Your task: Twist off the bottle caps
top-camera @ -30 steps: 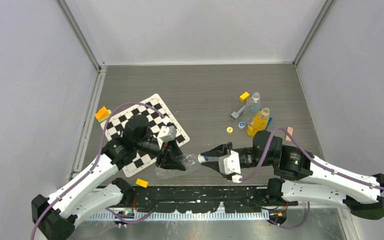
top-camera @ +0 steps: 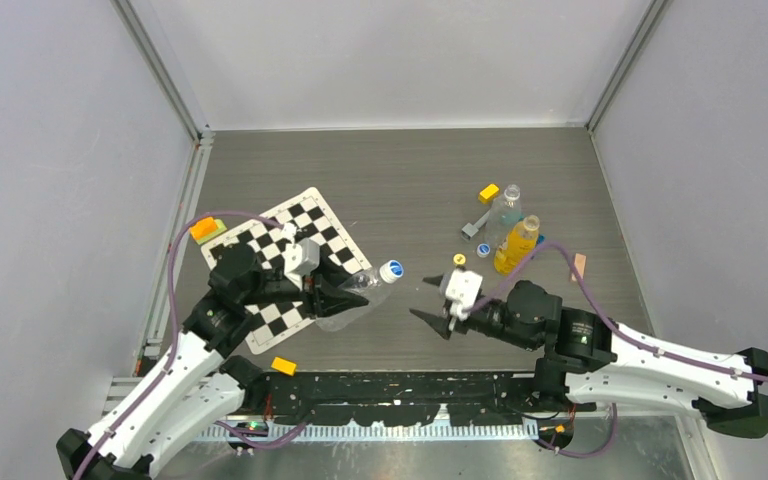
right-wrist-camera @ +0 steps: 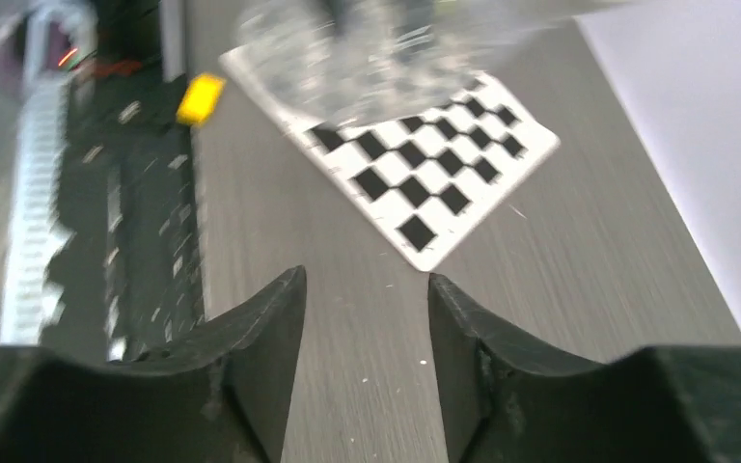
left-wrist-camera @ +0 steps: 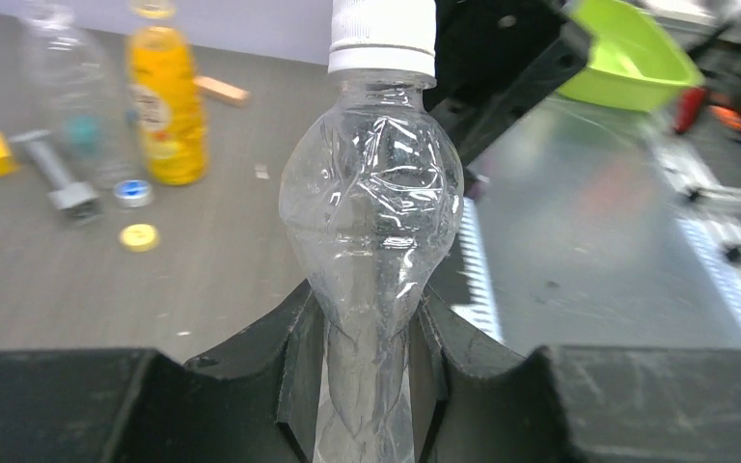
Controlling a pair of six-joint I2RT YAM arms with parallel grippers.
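A clear crumpled bottle (left-wrist-camera: 371, 212) is held by my left gripper, its fingers pressed on both sides of the body. Its white cap (left-wrist-camera: 383, 37), with a blue top in the top view, sits on the neck and faces right. My right gripper (top-camera: 430, 299) stands open to the right of the cap, apart from it, with nothing between its fingers. At the right stand an uncapped clear bottle (top-camera: 504, 212) and an orange bottle (top-camera: 517, 247). A blue-white cap (top-camera: 483, 250) and a yellow cap (top-camera: 459, 259) lie beside them.
A checkered board (top-camera: 310, 210) lies under the left arm. Yellow blocks (top-camera: 283, 366), a grey bolt-like piece (top-camera: 474, 228) and a wooden block (top-camera: 578, 266) are scattered about. The middle back of the table is clear.
My right gripper has come off the cap, opened, and turned about its axis. The left gripper has drawn slightly left with the bottle, whose cap is now exposed.
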